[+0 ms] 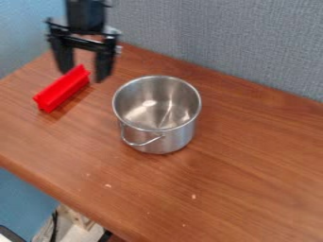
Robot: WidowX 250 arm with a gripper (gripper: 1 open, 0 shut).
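Observation:
My gripper (83, 59) hangs at the upper left, blurred, its fingers apart and open, just above and behind a red bar-shaped object (62, 88) lying on the wooden table. To the right stands a shiny metal pot (157, 129) with a wire handle on its front side; it looks empty.
The wooden table (240, 189) is clear on the right and in front. Grey padded walls (240, 43) stand behind, and a blue surface shows beyond the table's left edge.

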